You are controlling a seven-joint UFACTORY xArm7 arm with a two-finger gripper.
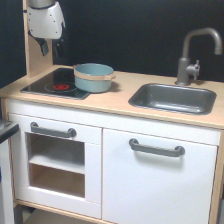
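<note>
At the upper left, my gripper (52, 50) hangs over the back left of the toy stove. Its two dark fingers stand apart and nothing shows between them. A blue-grey pot (94, 79) with tan handles sits at the right part of the black cooktop (48, 87), to the right of and below my gripper in the view. The pot's inside looks empty from here, and my gripper is not touching it.
On the right, an empty grey sink (172, 98) is set in the wooden counter (124, 88), with a tall grey faucet (187, 60) behind it. White cabinet doors (157, 180) with grey handles fill the front. Bare counter lies between pot and sink.
</note>
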